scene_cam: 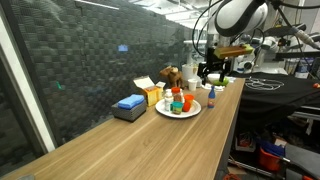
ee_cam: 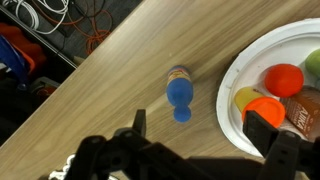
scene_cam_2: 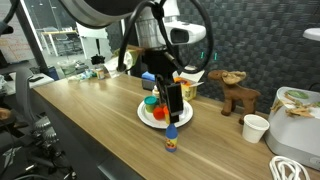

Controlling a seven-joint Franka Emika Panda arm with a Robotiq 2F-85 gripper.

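Observation:
A small blue bottle (ee_cam: 179, 88) with a blue pointed cap stands upright on the wooden table, close to the plate's edge. Exterior view 2 shows an orange-yellow label on the bottle (scene_cam_2: 171, 138). Above it hovers my gripper, its fingers wide open and pointing down, with nothing held. In the wrist view the bottle's cap shows between the two fingers, while its body lies a little ahead of them. From the side, the gripper (scene_cam: 211, 76) is a short way over the bottle (scene_cam: 211, 99), apart from it.
A white plate (ee_cam: 229, 121) with toy food, including a red ball (ee_cam: 284, 78), sits beside the bottle. A brown toy moose (scene_cam_2: 232, 94) and white cup (scene_cam_2: 254, 128) stand behind. Bare table stretches to the left in exterior view 1; a dark box (scene_cam: 129, 112) stands farther along.

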